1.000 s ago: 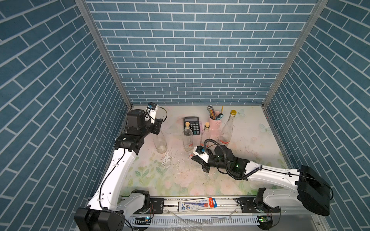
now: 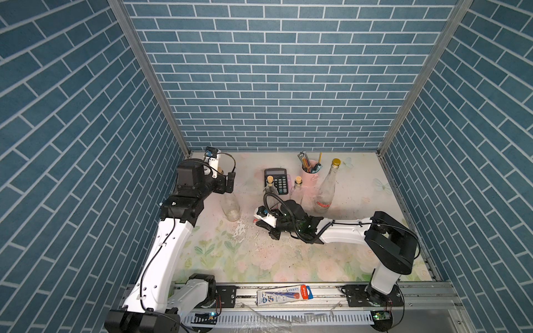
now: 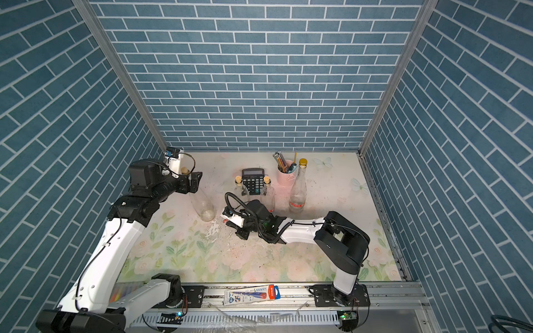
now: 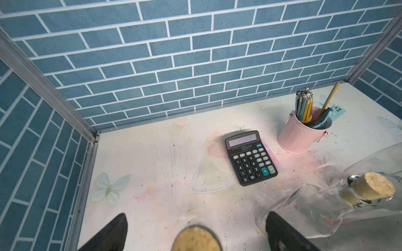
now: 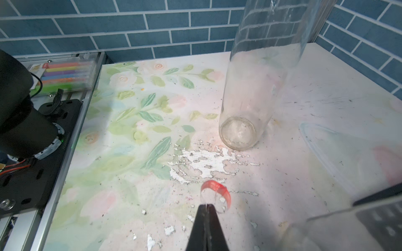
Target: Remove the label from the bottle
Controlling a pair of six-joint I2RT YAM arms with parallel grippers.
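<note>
A clear glass bottle [image 2: 231, 209] stands upright at the left of the table, its bare wall facing me in the right wrist view. My left gripper is open, its fingers apart on either side of the bottle's cork [image 4: 196, 240]. In front of that bottle, my right gripper is shut on a thin, curled label [image 5: 222, 193], clear with a red band. The label sticks out from the fingertips, above the table.
Two corked bottles [image 2: 270, 186] stand behind the right gripper, partly covered by its arm. Farther right is a gold-capped bottle [image 2: 326, 191]. A calculator [image 4: 250, 156] and a pink pencil cup [image 4: 299, 136] sit at the back. The front left of the table is clear.
My right gripper has moved left with the label at its tips. The left gripper has opened, and its arm has shifted slightly left.
</note>
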